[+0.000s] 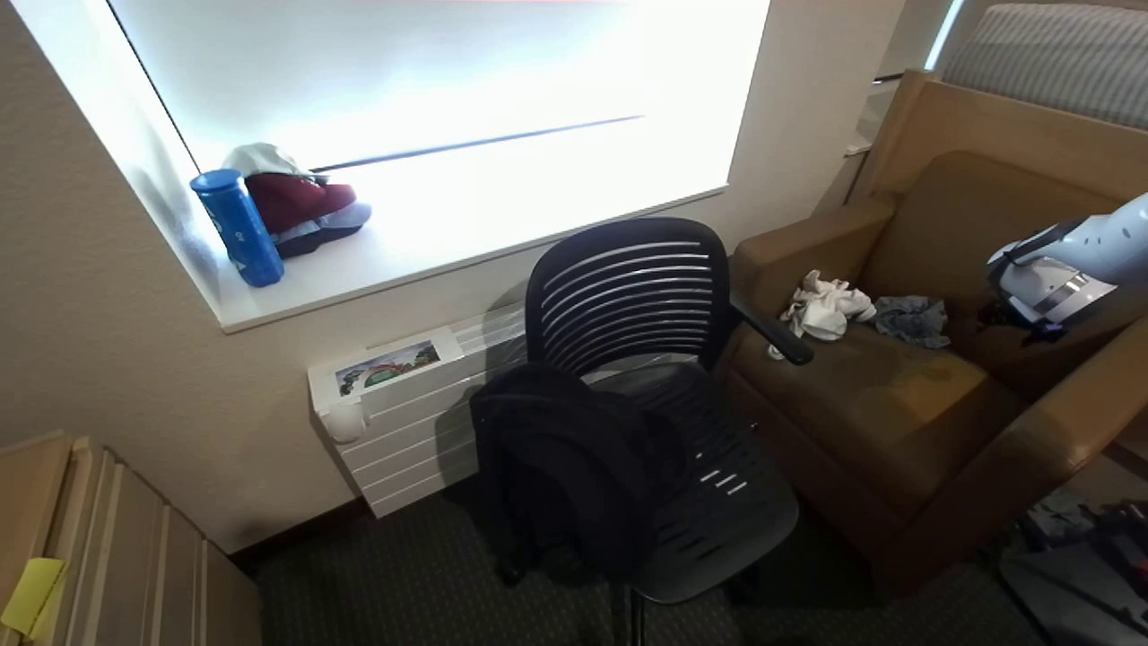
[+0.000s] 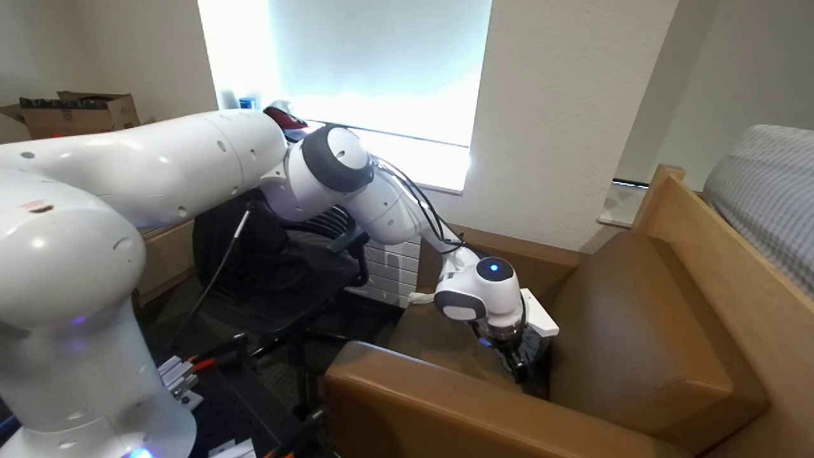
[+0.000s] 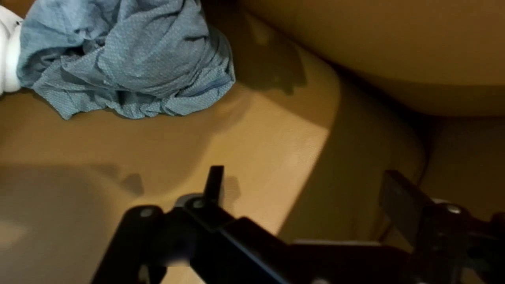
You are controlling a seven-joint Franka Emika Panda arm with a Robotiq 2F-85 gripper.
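Crumpled grey-blue cloth [image 3: 142, 61] lies on the brown chair's seat, at the upper left of the wrist view. A white cloth [image 1: 826, 309] lies against its left side in exterior view 1, and only its edge [image 3: 12, 56] shows in the wrist view. My gripper stands open above the seat near the backrest, its fingers wide apart with nothing between them. Both cloths are clear of the fingers. From exterior view 2, the gripper [image 2: 519, 362] points down behind the near armrest, and the grey cloth is mostly hidden behind it.
The armchair's near armrest [image 2: 458, 404] and backrest [image 2: 648, 320] stand close around my gripper. A black office chair [image 1: 635, 291] holding a dark backpack [image 1: 570, 463] is beside the armchair. The front of the seat [image 1: 893, 398] is bare.
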